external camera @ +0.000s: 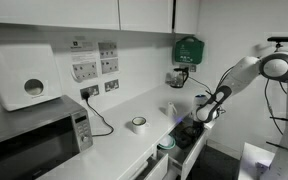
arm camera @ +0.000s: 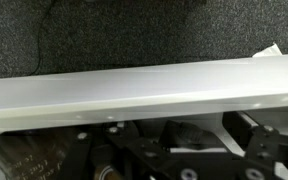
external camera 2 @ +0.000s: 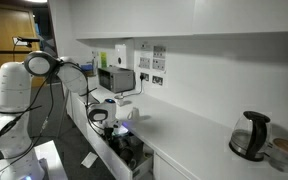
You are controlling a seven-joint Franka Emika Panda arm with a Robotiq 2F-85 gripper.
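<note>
An open drawer juts out from under the white counter. In exterior view 2 its white front panel [external camera 2: 108, 158] shows below my gripper [external camera 2: 110, 132]. Across the wrist view runs the panel's pale top edge [arm camera: 144, 92], with the dark floor beyond it. My gripper is open at the inner side of this edge, low over the drawer; whether a finger touches the panel I cannot tell. Dark items lie inside the drawer, partly hidden by the gripper. In exterior view 1 the arm's wrist [external camera: 202, 102] stands above the drawer [external camera: 195, 157].
A microwave [external camera: 44, 138] and a white pot [external camera: 138, 125] stand on the counter. A glass kettle [external camera 2: 249, 134] sits at its other end. A greenish bowl [external camera: 166, 143] is in the drawer. Open floor lies before the drawer.
</note>
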